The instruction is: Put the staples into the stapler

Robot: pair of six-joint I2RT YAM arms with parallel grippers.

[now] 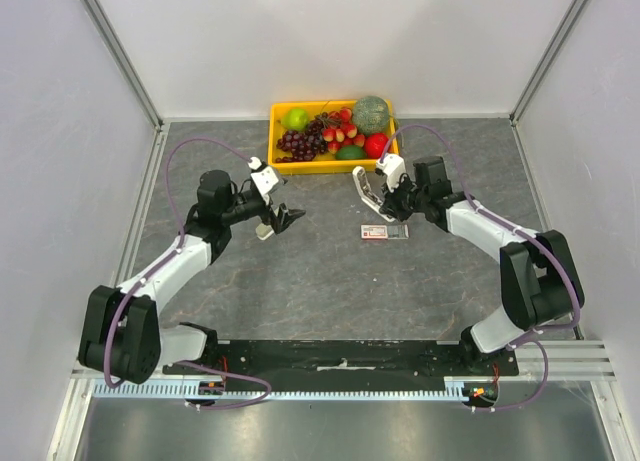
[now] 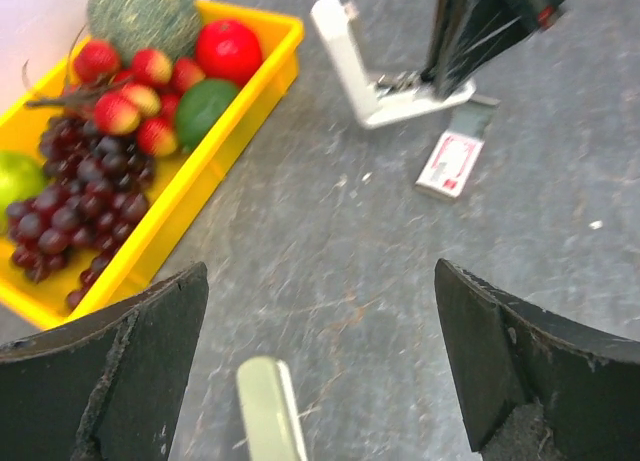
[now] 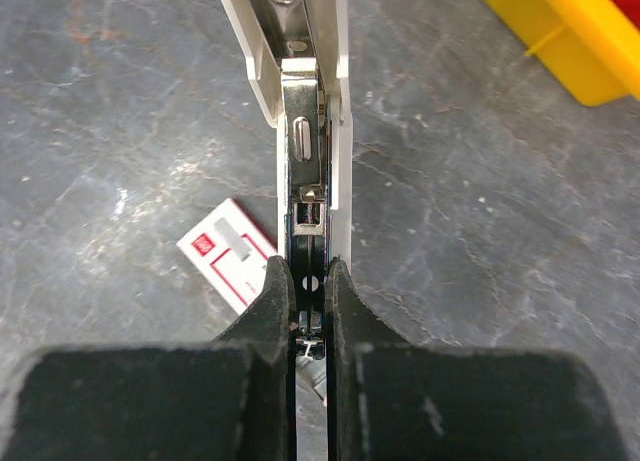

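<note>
The white stapler [image 1: 368, 191] is hinged wide apart, its metal channel [image 3: 305, 131] bare to view in the right wrist view. My right gripper is shut on the stapler's base near one end of the channel. Just in front of it on the table lies the white and red staples box [image 1: 385, 232], with a grey, tray-like end seen in the left wrist view. My left gripper is open and empty, well left of the stapler. Below it lies a pale, rounded strip [image 2: 268, 411]; I cannot tell what it is.
A yellow bin [image 1: 292, 167] of fruit stands at the back, close behind the stapler. The grey table [image 1: 330, 281] is clear in the middle and front.
</note>
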